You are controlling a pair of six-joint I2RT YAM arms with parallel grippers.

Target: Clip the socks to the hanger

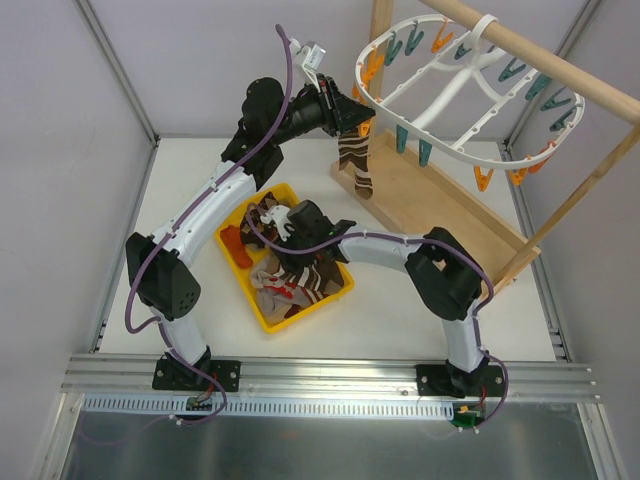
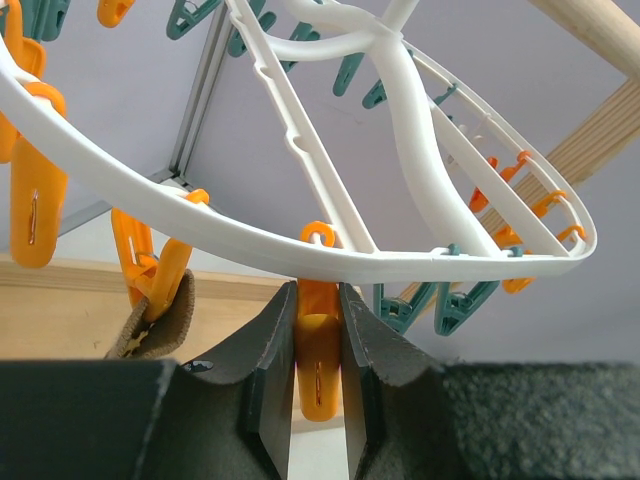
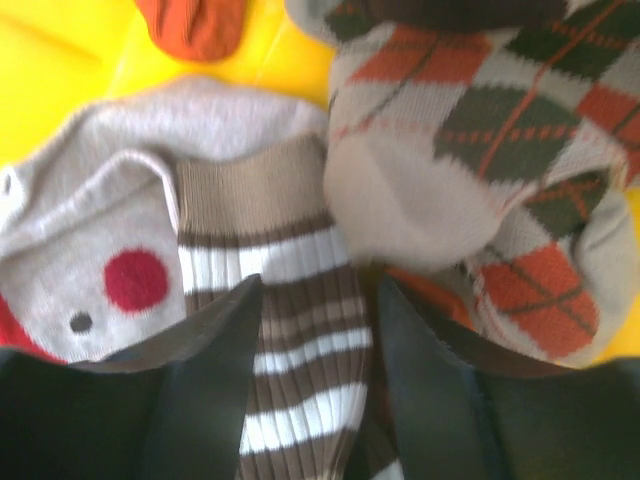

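The white oval hanger (image 1: 428, 135) with orange and teal clips hangs from a wooden bar. In the left wrist view my left gripper is shut on an orange clip (image 2: 318, 375) under the hanger's rim. A brown-and-white striped sock (image 1: 355, 160) hangs down from the hanger; its brown cuff (image 2: 170, 320) is in a neighbouring orange clip (image 2: 135, 255). Over the bin of socks, my right gripper stands part open. A striped sock with a brown cuff (image 3: 255, 195) lies below and between its fingers, not gripped.
The yellow bin (image 1: 268, 325) also holds a grey sock with red spots (image 3: 133, 280), an argyle sock (image 3: 510, 120) and an orange-red sock (image 1: 236, 246). A wooden frame (image 1: 450, 205) stands under the hanger. White table is bare in front of the bin.
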